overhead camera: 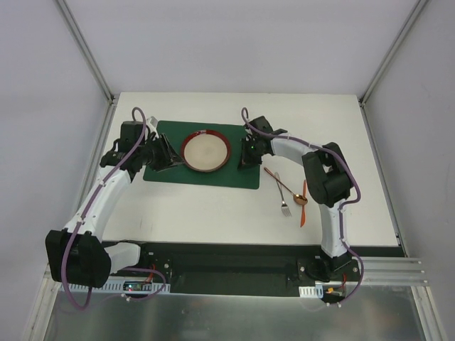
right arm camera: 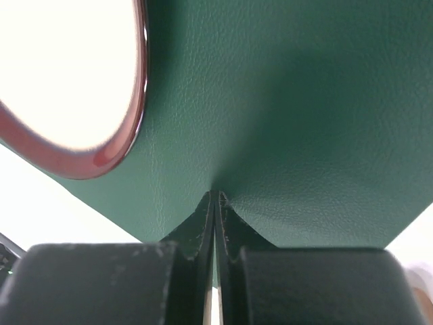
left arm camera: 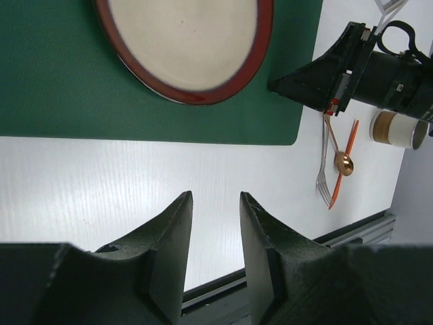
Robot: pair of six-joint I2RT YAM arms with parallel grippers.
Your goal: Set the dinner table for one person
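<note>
A cream plate with red rim (overhead camera: pixel 205 151) lies on the green placemat (overhead camera: pixel 213 177). My left gripper is raised over the placemat's left part, fingers parted with nothing between them. My right gripper is low over the placemat just right of the plate, fingers closed, nothing showing between them. At right, outside the placemat, lie a fork (overhead camera: pixel 284 206), a gold spoon (overhead camera: pixel 300 199) and an orange knife (overhead camera: pixel 303 217), the spoon's handle crossing the fork.
A cup (left arm camera: pixel 399 128) shows at the right in the left wrist view, mostly hidden from above by the right arm. The table's front centre (overhead camera: pixel 199 217) is clear; walls stand at the back and sides.
</note>
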